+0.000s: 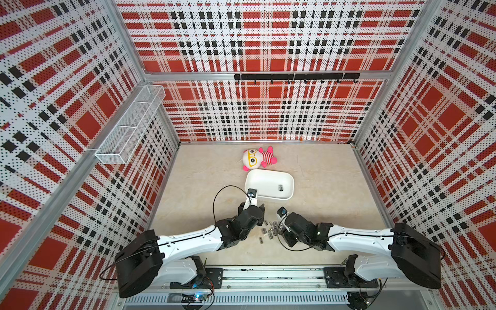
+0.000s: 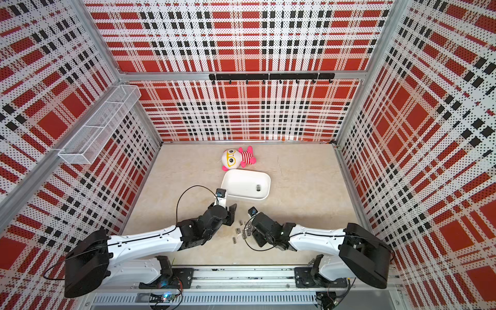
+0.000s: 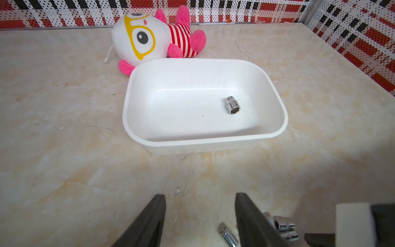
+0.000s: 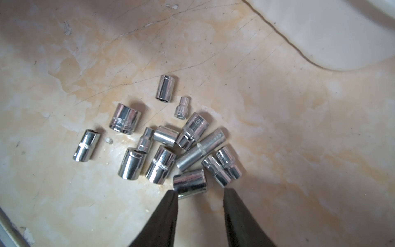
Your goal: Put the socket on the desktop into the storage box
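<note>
One silver socket [image 3: 232,105] lies inside the white storage box [image 3: 214,143], toward its right side. Several more sockets lie loosely clustered on the desktop, among them a long one [image 4: 201,149] and a thick one [image 4: 189,183] closest to my right gripper. That gripper's fingers are parted above the near side of the cluster, with no socket held; the thick socket's left end lies just past the left fingertip. My left gripper stands open and empty over bare desktop in front of the box, with a few sockets [image 3: 228,235] by its right finger.
A plush toy [image 3: 142,39] with a pink and striped body lies just behind the box. Both arms are close together around the sockets. The desktop [image 1: 325,175] to the right of the box is clear, and a wire basket [image 1: 131,124] hangs on the left wall.
</note>
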